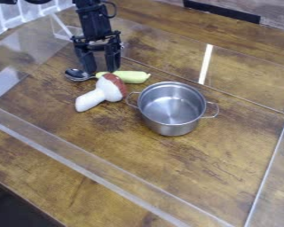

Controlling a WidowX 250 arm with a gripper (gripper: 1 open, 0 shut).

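Observation:
My black gripper (99, 55) hangs open at the upper left, low over a pale yellow-green elongated object (125, 77) and a silver spoon-like piece (77, 74); whether it touches them I cannot tell. Just in front lies a white object with a red top (103, 94), resembling a toy mushroom. To its right stands a steel pot (172, 109) with two handles, empty.
The wooden table (132, 177) is clear in the foreground and at the right. A white strip (205, 64) runs at the back right. Clear panel edges cross the left and right sides.

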